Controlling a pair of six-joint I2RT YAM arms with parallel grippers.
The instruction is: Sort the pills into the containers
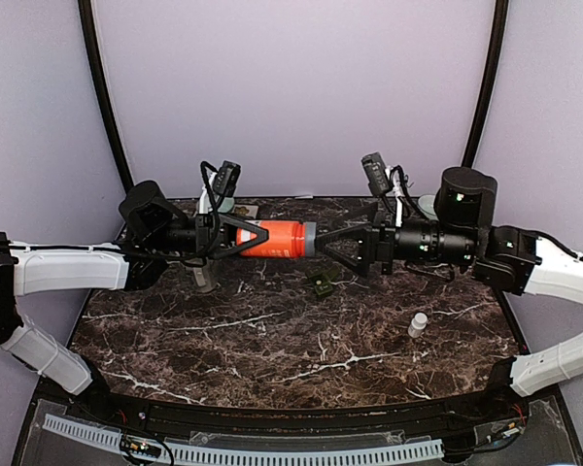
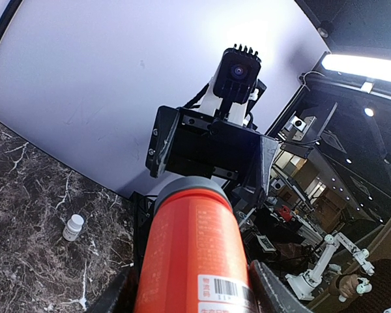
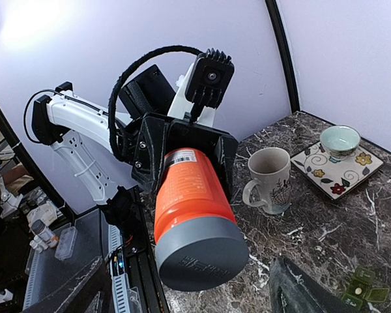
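An orange bottle [image 1: 272, 239] with a grey cap [image 3: 202, 254] is held sideways above the table, my left gripper [image 1: 255, 238] shut on its body. The cap is on and points right, toward my right gripper [image 1: 335, 245]. That gripper stands open close to the cap; in the right wrist view the cap lies ahead of its fingers [image 3: 293, 287], apart from them. A small white bottle [image 1: 418, 324] stands upright on the right of the table. No loose pills are visible.
At the back left are a mug [image 3: 272, 179] and a flowered square plate [image 3: 371, 171] bearing a small green bowl [image 3: 339, 139]. A dark green item [image 1: 321, 282] lies mid-table. The front of the table is clear.
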